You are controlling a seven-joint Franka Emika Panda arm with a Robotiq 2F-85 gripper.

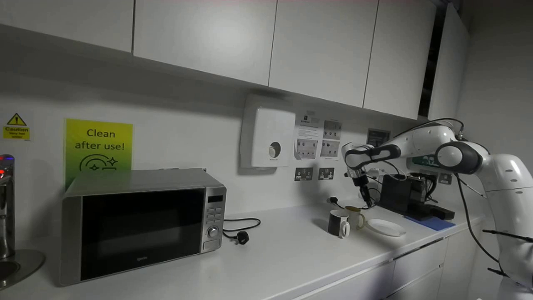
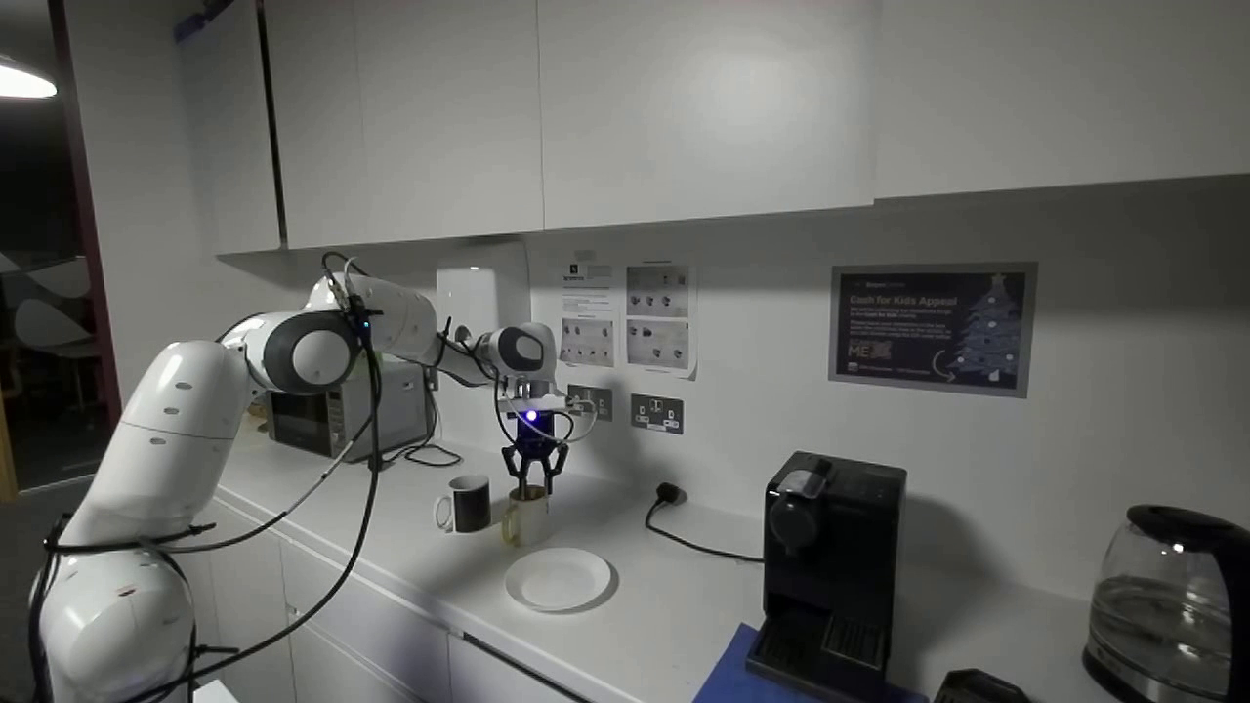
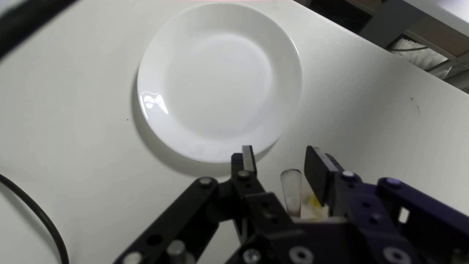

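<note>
A white mug with a tan handle stands on the counter beneath my gripper. In the wrist view, a slim, shiny handle, perhaps a spoon's, rises between the spread fingers, with gaps on both sides. My gripper is part open there, and its linkage hides most of the mug. Beside that mug is a black mug with a white handle. A white plate lies flat and empty close by, also visible as a plate in exterior view 1.
The coffee machine and the kettle stand along the counter. A microwave is at the other end, with a stretch of bare counter before the mugs. Wall cabinets overhang the arm; a black cable lies near the plate.
</note>
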